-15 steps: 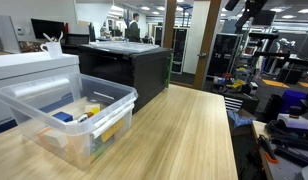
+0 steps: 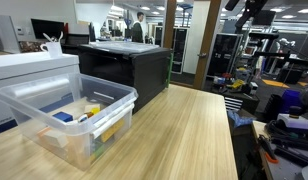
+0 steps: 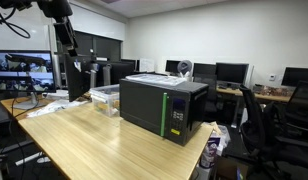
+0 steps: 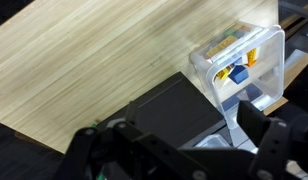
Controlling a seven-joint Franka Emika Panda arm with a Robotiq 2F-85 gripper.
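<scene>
My gripper hangs high above the table, its fingers apart and nothing seen between them. In exterior view 1 only a small part of the gripper [image 2: 235, 12] shows at the top right. Exterior view 2 has the arm at the upper left. A clear plastic bin [image 2: 79, 118] rests on the wooden table, holding several small items. Among them are a blue piece [image 4: 238, 74] and a yellow one [image 4: 252, 56]. Beside the bin is a black microwave [image 3: 162, 108] with a green strip on its front.
Much of the wooden tabletop [image 2: 179, 135] is bare in front of the bin and microwave. Papers or flat packs [image 2: 124, 46] lie on top of the microwave. Office chairs [image 3: 266, 120] and desks stand beyond the table. A person [image 2: 138, 28] is in the background.
</scene>
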